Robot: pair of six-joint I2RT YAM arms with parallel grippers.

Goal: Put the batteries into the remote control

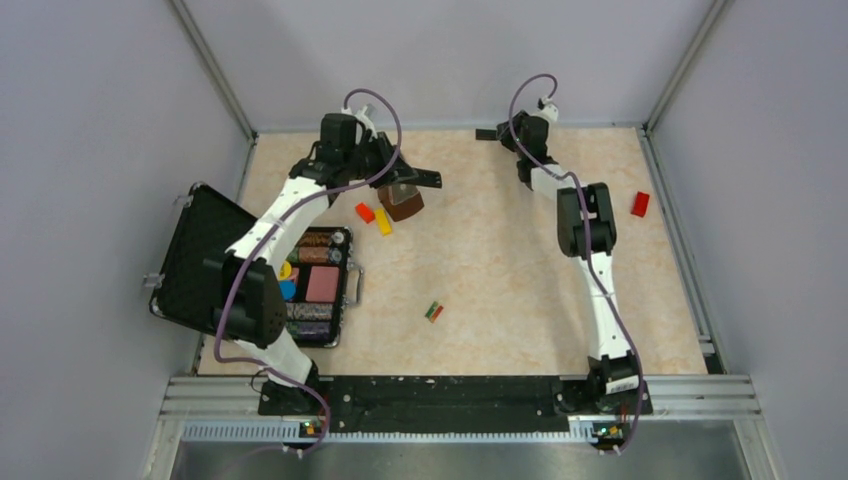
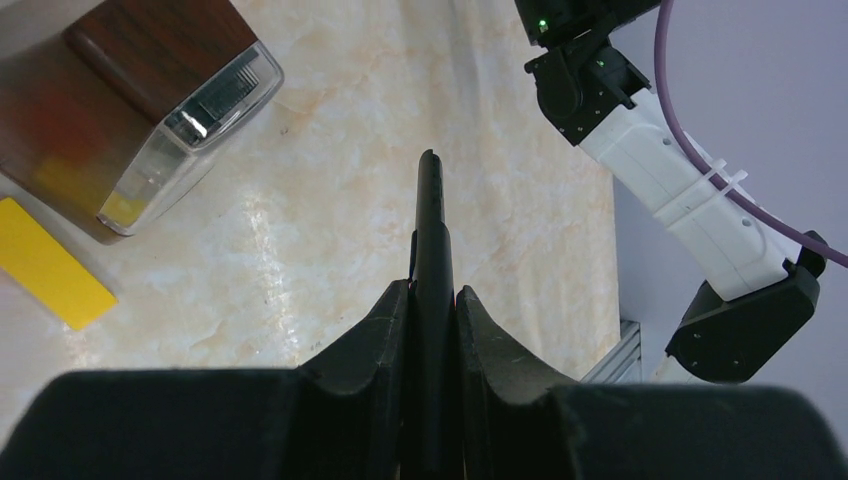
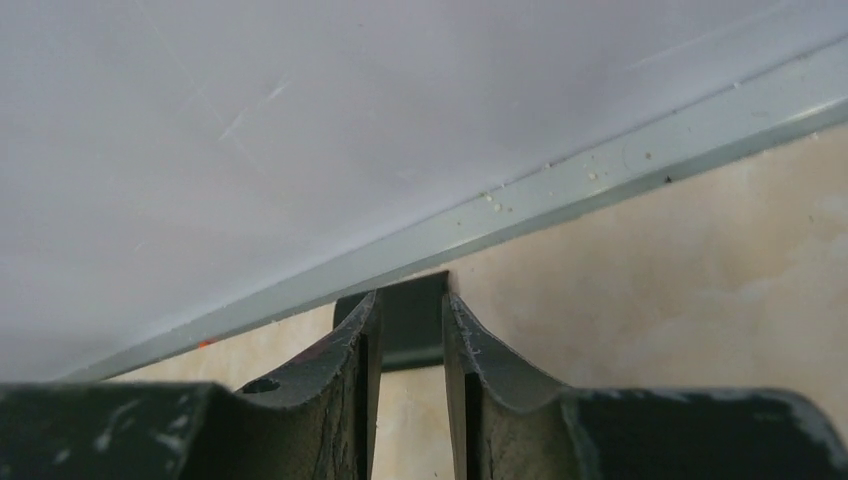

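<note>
A black remote control (image 1: 425,178) is clamped in my left gripper (image 1: 398,172), seen edge-on between the fingers in the left wrist view. A dark flat piece (image 3: 410,315), perhaps the battery cover, lies by the back rail, with my right gripper over it; its fingers stand a little apart, with nothing clearly held between them. Two small green and red batteries (image 1: 434,311) lie on the front middle of the table.
An open case (image 1: 352,285) stands at front left. A brown wooden object (image 2: 150,60), a yellow block (image 2: 55,265) and a red block (image 1: 364,212) lie below the left gripper. Another red block (image 1: 640,204) is at right. The centre is clear.
</note>
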